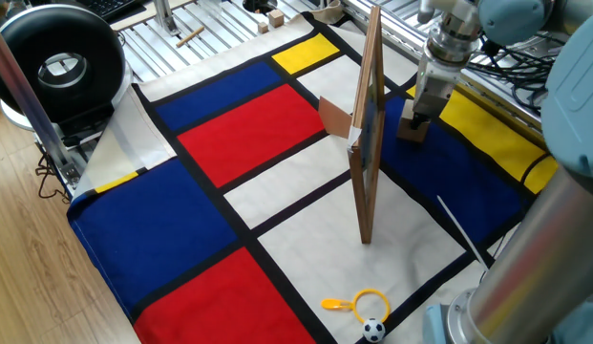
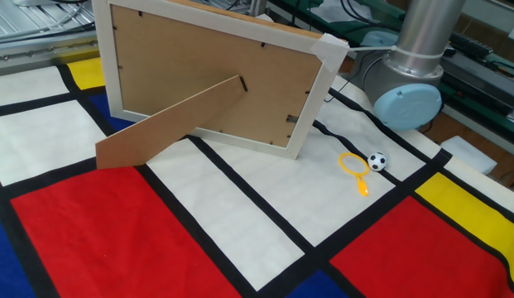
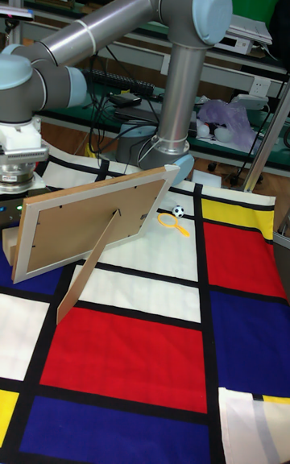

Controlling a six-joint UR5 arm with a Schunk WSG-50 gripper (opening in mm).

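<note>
A light wooden block [image 1: 408, 130] rests on the blue patch of the cloth, to the right of the picture frame [image 1: 367, 143] in exterior view 1. My gripper [image 1: 417, 120] comes down from above, its dark fingertips at the top of the block; whether they are open or closed on it cannot be made out. The standing frame turns its brown back [image 2: 207, 79] and strut [image 2: 170, 124] to exterior view 2, where block and gripper are hidden. In exterior view 3 the frame [image 3: 90, 223] covers most of that spot.
A yellow ring-shaped toy [image 1: 370, 305] and a small football [image 1: 373, 330] lie on the cloth near the arm's base. A black ring-shaped object [image 1: 105, 72] stands at the far left. Small wooden blocks [image 1: 275, 18] sit on the slatted surface behind. The red and blue patches left of the frame are clear.
</note>
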